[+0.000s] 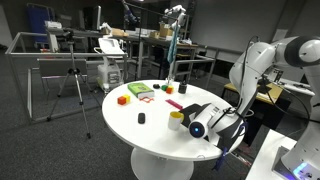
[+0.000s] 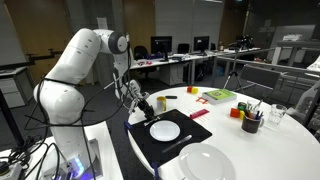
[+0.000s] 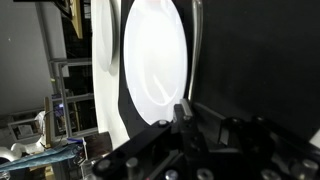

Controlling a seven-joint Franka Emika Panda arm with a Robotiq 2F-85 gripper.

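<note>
My gripper is low over the black placemat, shut on a slim silver utensil. In the wrist view its shaft runs up from the fingertips, along one side of the white plate; which end is held, and whether it is a fork or a knife, I cannot tell. In exterior view 2 the gripper is at the mat's left part, beside the plate. Exterior view 1 has the arm's wrist hiding most of the setting.
Another utensil lies on the plate's other side. A second white plate rests near the table edge. A yellow cup and a dark small object stand near the arm. A green box and a pen holder are farther off.
</note>
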